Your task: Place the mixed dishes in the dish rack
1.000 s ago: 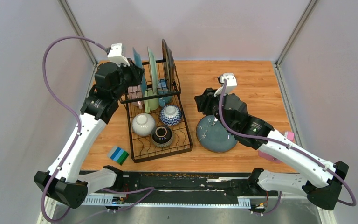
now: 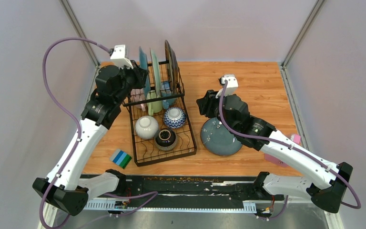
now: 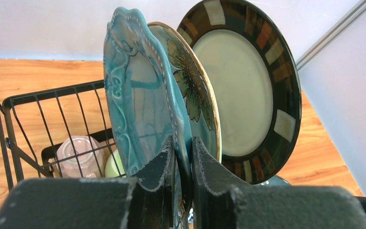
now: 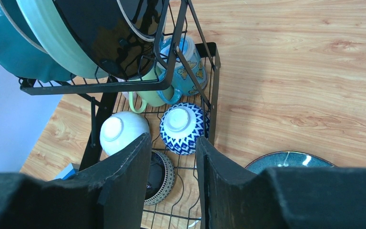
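Note:
My left gripper is shut on a light blue scalloped plate, upright in the upper tier of the dish rack. Beside it stand a flowered plate and a dark-rimmed plate. Below are mugs, a white bowl, a blue-patterned bowl and a black bowl. My right gripper is open and empty, above the rack's right front area. A dark teal plate lies flat on the table right of the rack.
A striped sponge lies left of the rack's front. A pink object sits at the right, partly behind the right arm. The table's back right is clear.
The light blue plate is now tilted a little less leftward. The right arm is slightly further left than about a second ago.

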